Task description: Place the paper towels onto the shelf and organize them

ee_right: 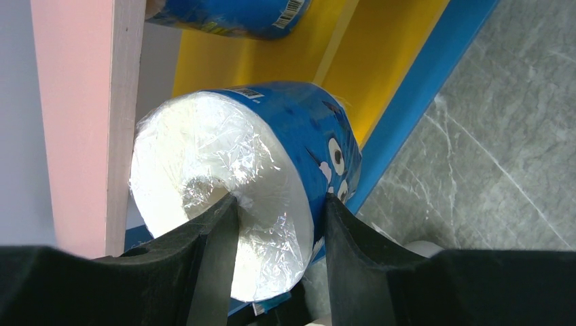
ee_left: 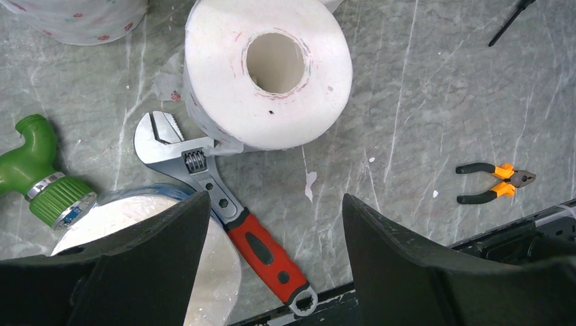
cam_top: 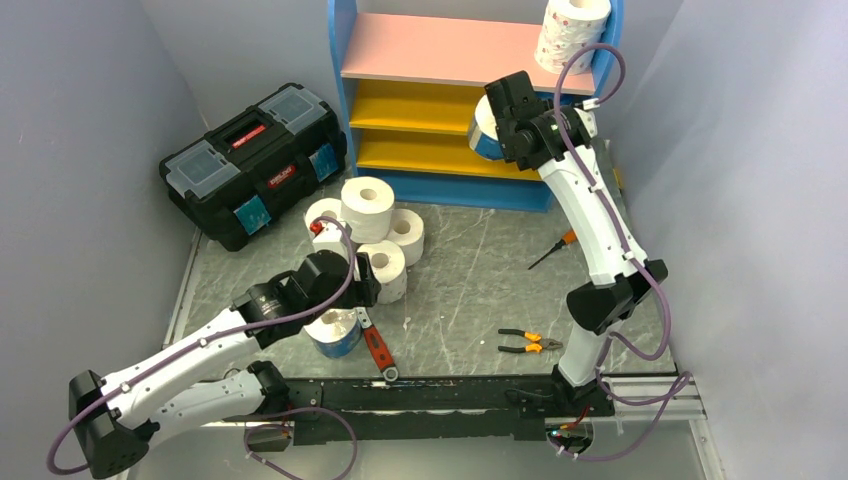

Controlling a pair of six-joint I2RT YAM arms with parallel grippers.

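Note:
My right gripper is shut on a blue-wrapped roll, its clear-film end turned toward the camera. In the top view this roll is held in front of the yellow shelves; whether it touches a shelf board, I cannot tell. Another blue roll lies farther inside the shelf. A patterned white roll stands upright on the pink top board. Open and empty, my left gripper hangs above the counter near a white roll and a blue-wrapped roll.
More white rolls cluster at the counter's left. A wrench, pliers and a screwdriver lie loose. The black toolbox stands back left. The counter's middle is clear.

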